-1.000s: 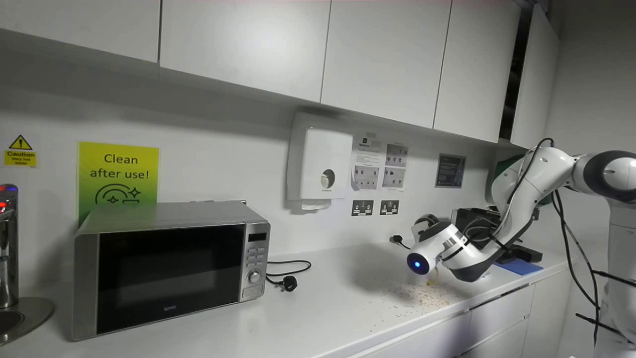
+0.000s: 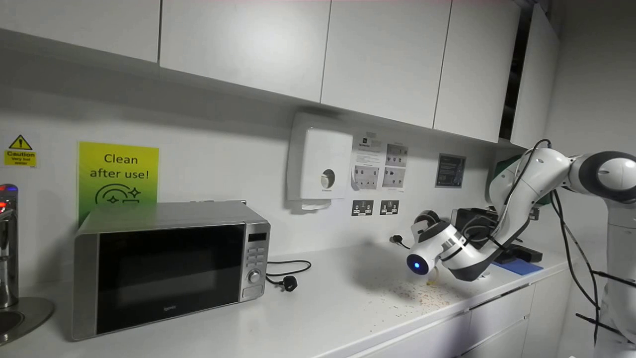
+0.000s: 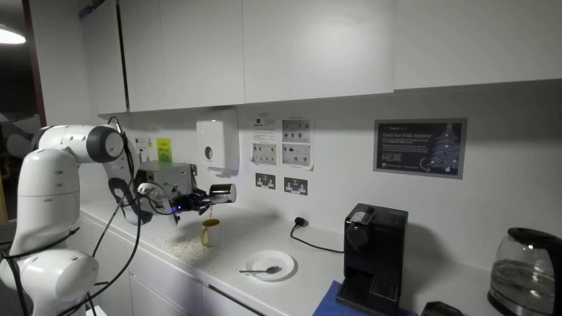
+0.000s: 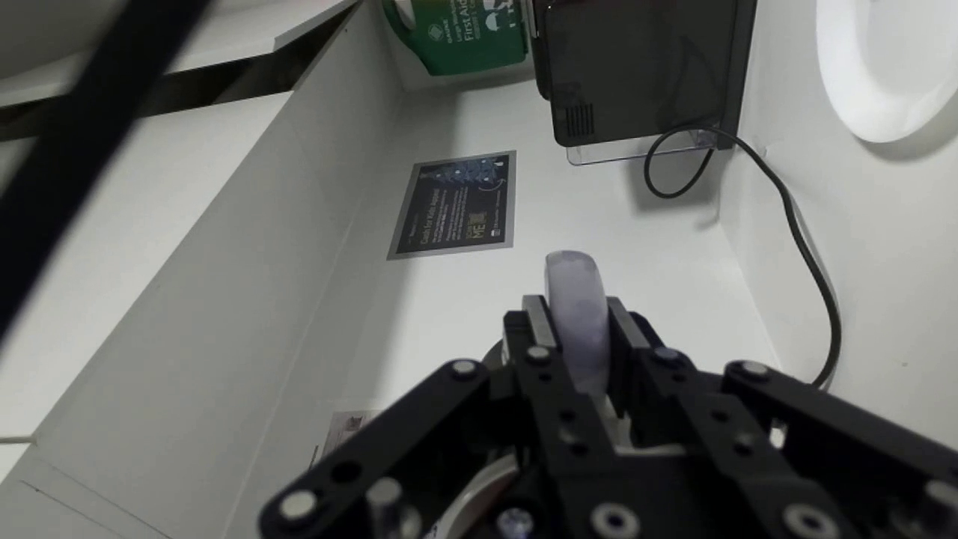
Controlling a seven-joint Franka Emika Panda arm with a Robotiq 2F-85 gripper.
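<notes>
My gripper (image 3: 203, 200) is shut on the pale curved handle (image 4: 575, 292) of a cup. In exterior view 2 the cup (image 3: 222, 193), dark and silver in colour, lies on its side in the air. Below it a mug, yellow inside and on its handle (image 3: 210, 231), stands upright on the counter. A thin pale streak shows just above the mug's rim. Small orange-brown bits (image 2: 420, 296) are scattered on the counter around the mug. From exterior view 1 my wrist hides the fingers and most of the mug. What either vessel contains is not visible.
A white plate (image 3: 287, 258) with a spoon (image 3: 271, 270) lies right of the mug. Farther right stand a black coffee machine (image 3: 376, 247) on a blue mat and a glass jug (image 3: 521, 279). A microwave (image 2: 173, 268) occupies the other end. The counter between microwave and bits is mostly clear.
</notes>
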